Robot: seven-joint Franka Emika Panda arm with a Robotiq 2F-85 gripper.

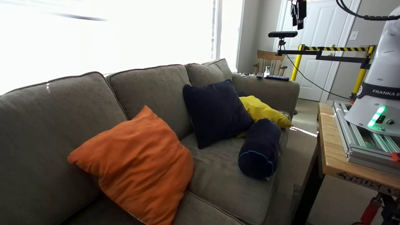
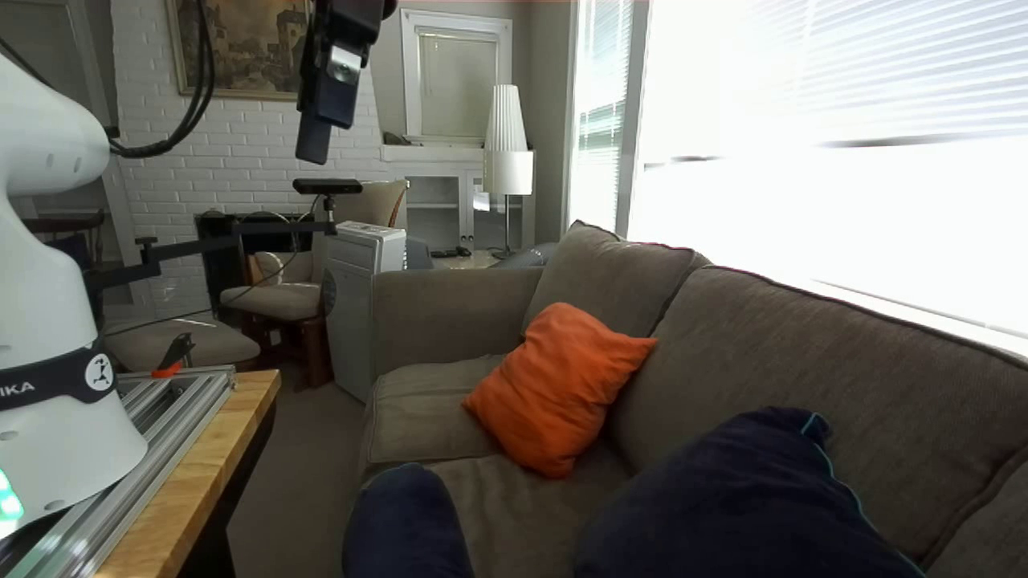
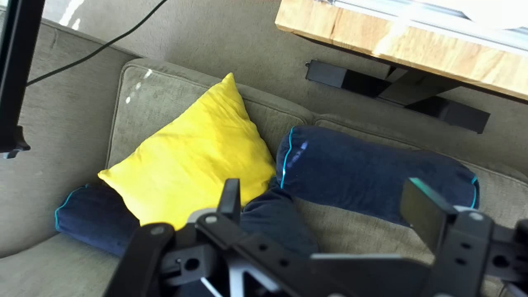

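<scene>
High above the couch, my gripper is open, its two fingers wide apart with nothing held between them. Below it in the wrist view lie a yellow pillow (image 3: 193, 153) and a navy bolster (image 3: 356, 170) with teal piping. A navy square pillow (image 1: 217, 112) leans on the backrest in exterior view 1; the gripper partly covers it in the wrist view. Farther along the couch an orange pillow (image 2: 559, 385) rests against the back cushions. Another navy cushion (image 3: 96, 218) is partly tucked beneath the yellow one, by the armrest.
A wooden workbench (image 3: 396, 44) carrying the arm's base runs along the couch front, with a floor gap between. A camera (image 1: 282, 34) on a black boom stands near the far armrest, its cable (image 3: 99, 49) hanging down. Bare seat shows between the orange pillow and the bolster.
</scene>
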